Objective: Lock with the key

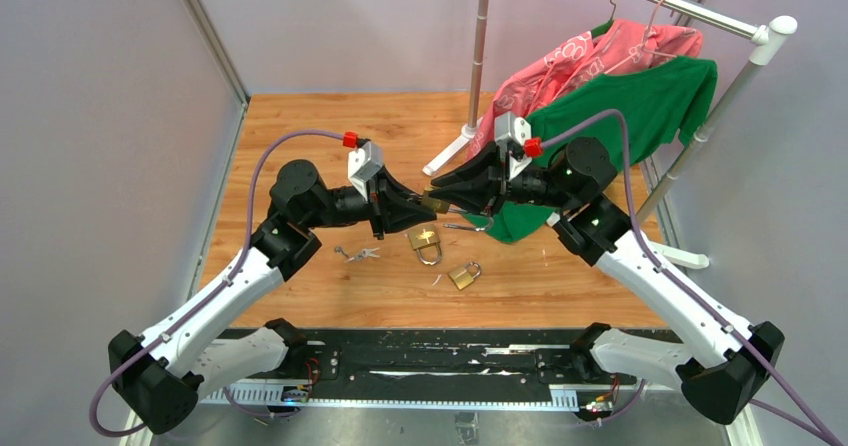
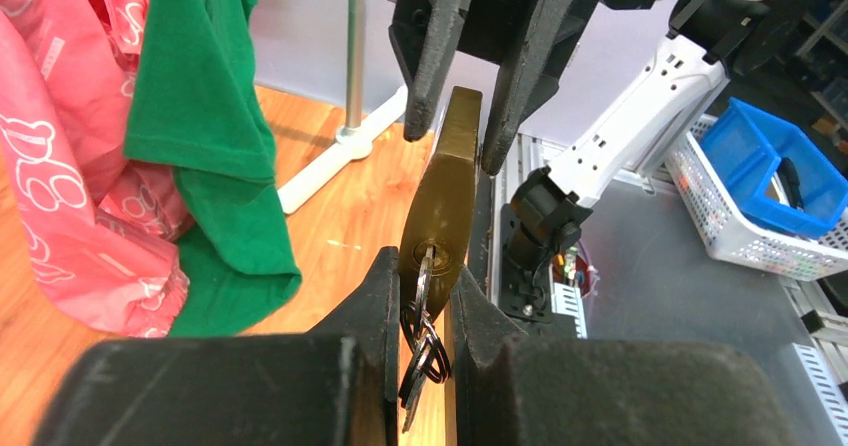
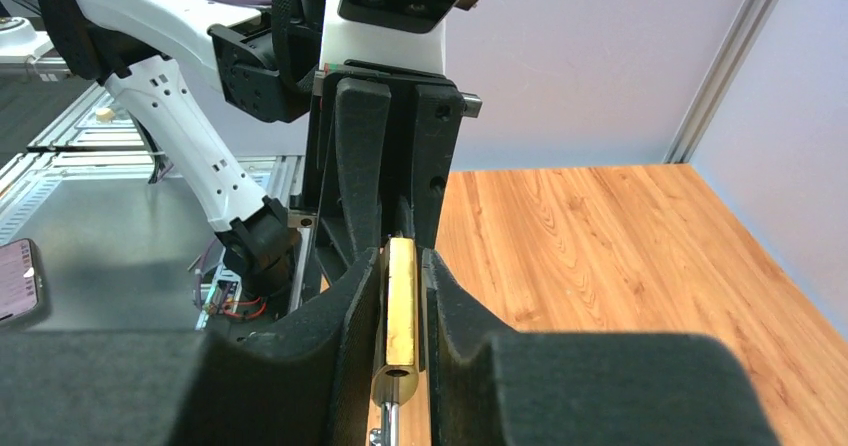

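A brass padlock (image 2: 446,196) (image 3: 401,301) is held in the air at the centre, between the two grippers. In the left wrist view a key (image 2: 426,284) with rings stands in its keyhole, and my left gripper is shut on the keyhole end of the lock body. My right gripper is open, its fingers on either side of the lock body; whether they touch it is unclear. Another padlock (image 1: 424,239), a smaller padlock (image 1: 462,275) and loose keys (image 1: 357,254) lie on the wooden table below.
A rack (image 1: 724,101) with a pink garment (image 1: 550,76) and a green shirt (image 1: 620,106) takes up the back right, the green cloth reaching the table. Bare wood (image 1: 280,146) lies at the left and front.
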